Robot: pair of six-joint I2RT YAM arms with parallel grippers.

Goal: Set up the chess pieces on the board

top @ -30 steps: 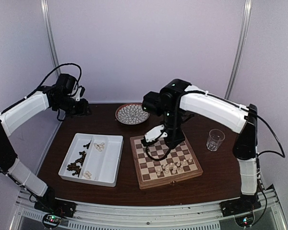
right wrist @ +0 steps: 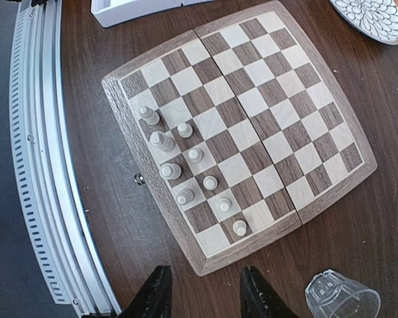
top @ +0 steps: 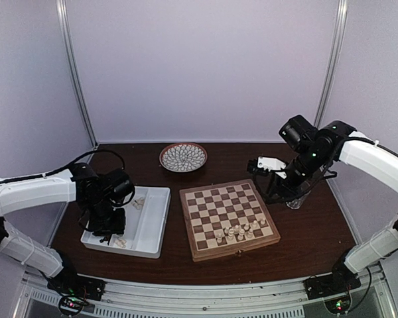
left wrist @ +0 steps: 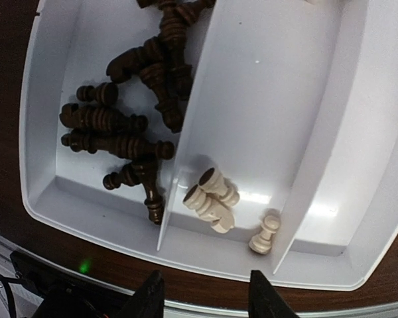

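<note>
The chessboard (top: pixel 198 250) lies in the middle of the table, with several white pieces (right wrist: pixel 162 140) upright along the squares of its near side. Left of it is the white tray (top: pixel 156 242), split by dividers. Dark pieces (left wrist: pixel 113 142) lie in a heap in one compartment; a few white pieces (left wrist: pixel 212 202) lie on their sides in the middle one. My left gripper hovers over the tray, open and empty. Clear of the board, over the table's right side, my right gripper is part open, nothing between its fingers.
An empty clear glass (right wrist: pixel 341 295) stands close to my right gripper, partly hidden by the arm in the top view. A patterned bowl (top: pixel 183 158) sits behind tray and board. Dark table between the tray and board is free.
My right arm has swung right, from over the board to beside it near the glass. My left arm has come forward from behind the tray and now hangs above it.
</note>
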